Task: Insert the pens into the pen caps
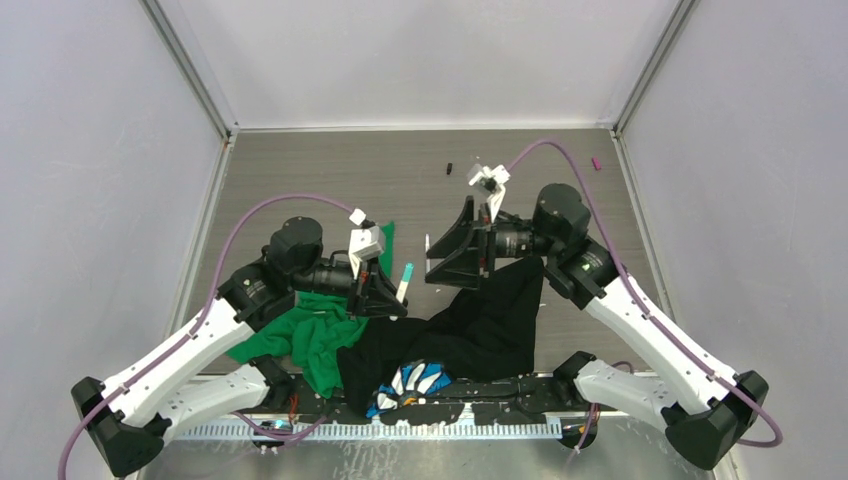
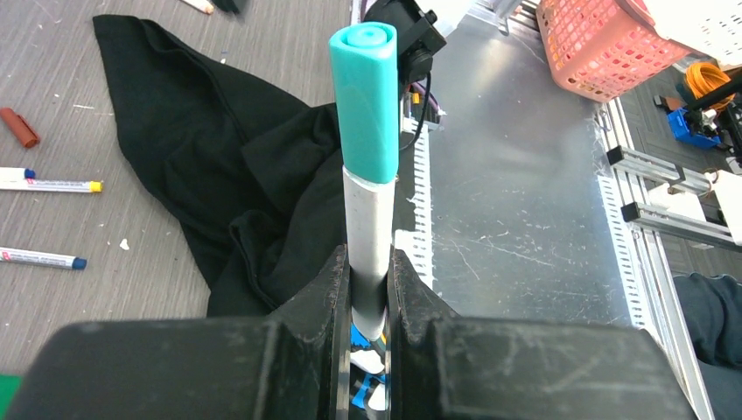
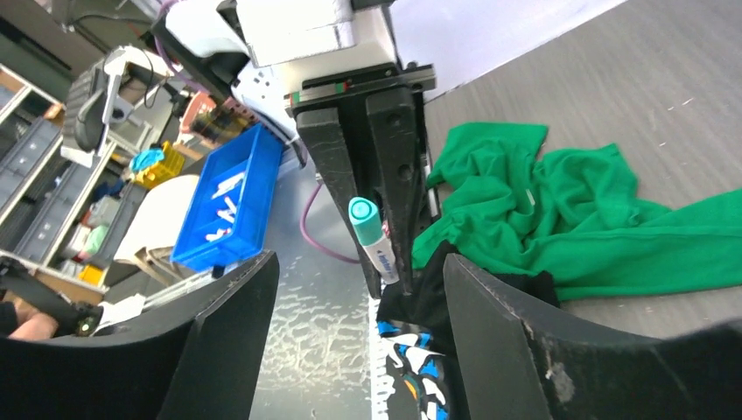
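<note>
A white marker with a teal cap (image 2: 366,105) stands tilted in my left gripper, which is shut on its white body (image 2: 367,219). The cap points up, clear of the fingers. In the top view that capped marker (image 1: 404,283) lies left of and slightly below my right gripper (image 1: 430,263). The right fingers are spread, facing the marker. Nothing sits between the right fingers; the teal cap (image 3: 364,219) shows beyond them. Pens with a yellow end (image 2: 61,185) and a blue end (image 2: 52,259) lie on the table.
Loose caps lie farther off: red-brown (image 2: 19,128), black (image 1: 449,169) and pink (image 1: 596,164). A green cloth (image 1: 315,330) and a black cloth (image 1: 480,330) cover the front of the table. The table's back half is mostly bare.
</note>
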